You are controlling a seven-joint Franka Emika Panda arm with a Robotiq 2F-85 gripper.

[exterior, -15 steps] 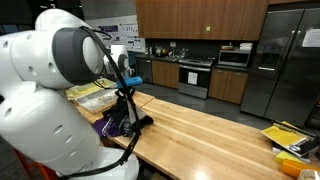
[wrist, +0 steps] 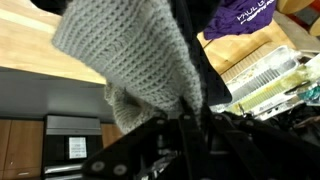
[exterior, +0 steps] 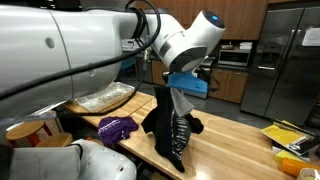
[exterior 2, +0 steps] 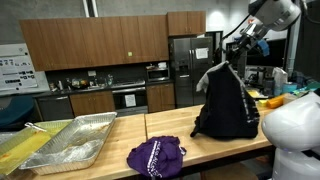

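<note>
A black cloth with a pale grey part hangs from my gripper (exterior: 187,84), which is shut on it above the wooden table (exterior: 225,145). In exterior view 1 the grey part (exterior: 182,102) is just below the fingers, and the black cloth (exterior: 170,133) drapes down to around table height. Exterior view 2 has the black part (exterior 2: 226,108) spread wide at the right. The wrist view is largely filled by the knitted-looking grey part (wrist: 125,45), and the fingertips are hard to make out there. A crumpled purple cloth (exterior 2: 157,157) lies apart on the table.
A foil tray (exterior 2: 88,148) stands on the table on the side with the purple cloth. At the opposite end lie yellow and black items (exterior: 287,136) and an orange object (exterior: 291,166). The table's middle has the black cloth hanging over it. Stools (exterior: 25,130) stand beyond the edge.
The held cloth has come along, while the purple cloth stays on the table.
</note>
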